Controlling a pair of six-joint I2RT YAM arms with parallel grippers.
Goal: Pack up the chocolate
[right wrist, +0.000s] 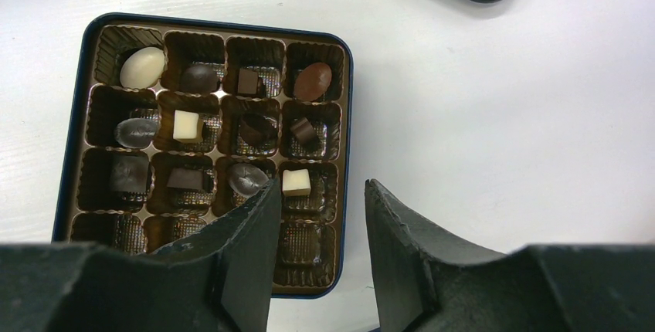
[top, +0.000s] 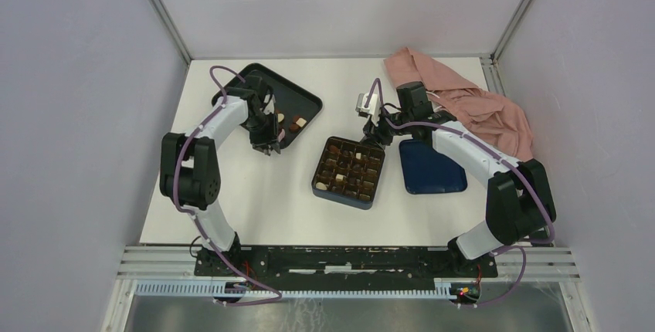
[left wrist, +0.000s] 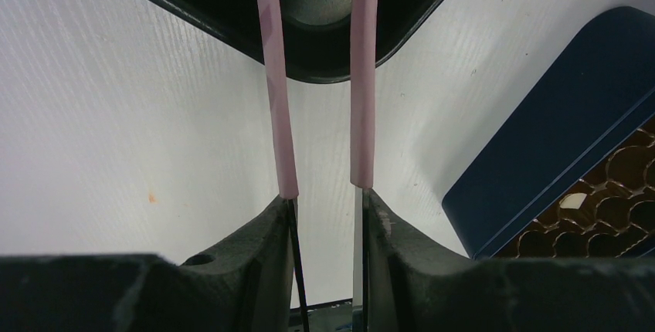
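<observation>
The chocolate box (top: pixel 347 197) stands mid-table; in the right wrist view many cells hold pieces, including a white oval (right wrist: pixel 141 68) and white cubes (right wrist: pixel 188 126). My left gripper is shut on pink-tipped tongs (left wrist: pixel 363 100), whose tips reach over the dark tray (left wrist: pixel 324 69) at the back left, their ends out of that view. A few chocolates (top: pixel 300 122) lie in that tray. My right gripper is part open above the box's edge, with no object seen between its fingers.
A navy tray (top: pixel 432 166) lies right of the box, a pink cloth (top: pixel 487 108) behind it at the back right. The table's front left and the strip between dark tray and box are clear.
</observation>
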